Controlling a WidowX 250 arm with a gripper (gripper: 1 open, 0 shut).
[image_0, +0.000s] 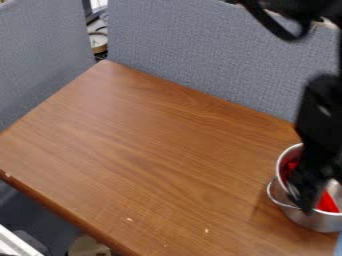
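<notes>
A silver pot (305, 218) with a wire handle stands at the right edge of the table. A red object (325, 200) lies inside it. My black gripper (307, 180) is at the right, over the pot and hiding much of the red object. It is blurred, and its fingers are hard to make out.
The wooden table (147, 150) is bare across its middle and left. Grey padded panels (201, 60) border the back and left. Some clutter shows beyond the table at the lower left and upper left.
</notes>
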